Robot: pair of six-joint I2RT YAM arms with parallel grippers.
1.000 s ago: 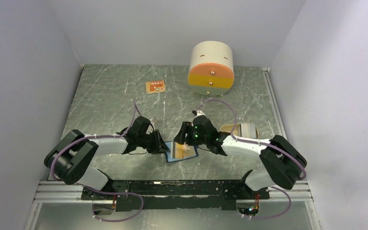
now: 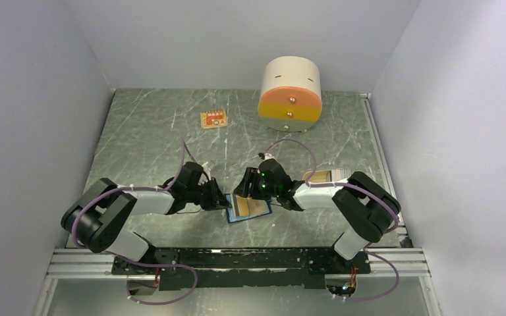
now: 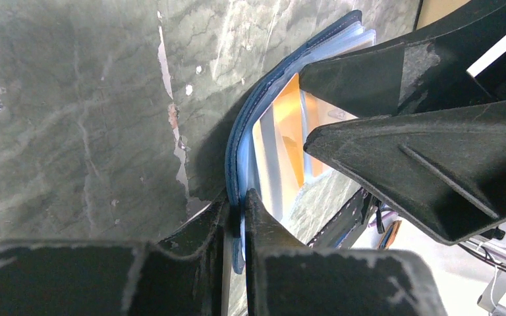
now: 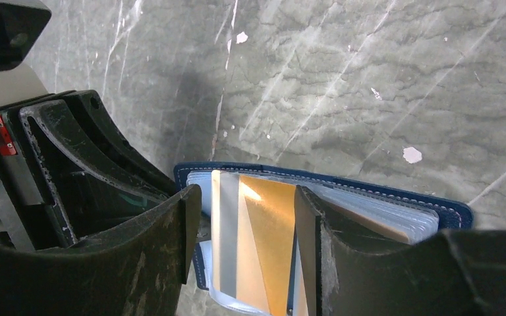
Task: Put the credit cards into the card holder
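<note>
A blue card holder (image 2: 230,217) with cards in clear sleeves lies open at the table's front middle. My left gripper (image 2: 220,201) is shut on its left edge, which stands up between the fingertips in the left wrist view (image 3: 237,220). My right gripper (image 2: 248,184) is open over the holder; in the right wrist view its fingertips (image 4: 306,204) flank a sleeve showing a silver and gold card (image 4: 263,243).
Behind the right arm lies a tan tray (image 2: 316,176) with grey cards. A drawer box (image 2: 290,92) and small orange card pack (image 2: 214,118) sit at the back. The back left is clear.
The right arm has shifted a little left, its gripper slightly lower over the holder. The left gripper has stayed nearly in place at the holder's edge.
</note>
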